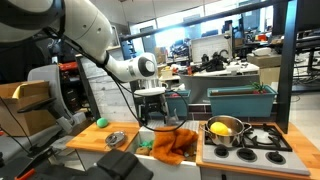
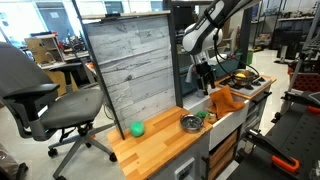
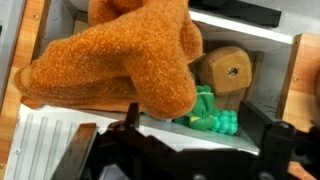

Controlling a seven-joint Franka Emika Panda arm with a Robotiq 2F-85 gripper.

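Note:
A bunched orange cloth (image 1: 172, 146) lies in the open compartment between the wooden counter and the stove side. From above, the cloth (image 3: 125, 60) fills the compartment's left part, and one fold comes near my fingers. Beside it are a round brown wooden-looking item (image 3: 227, 70) and a green item (image 3: 208, 112), partly covered by the cloth. My gripper is open over the compartment's near edge, with no object held between its fingers. In the second exterior view the cloth (image 2: 228, 101) hangs over or near the compartment's edge.
A metal pot (image 1: 226, 130) with something yellow inside stands on the left stove burner. On the wooden counter at left are a metal bowl (image 2: 191, 122) and a green ball (image 2: 137, 128). A blue-green box (image 1: 242, 103) sits behind.

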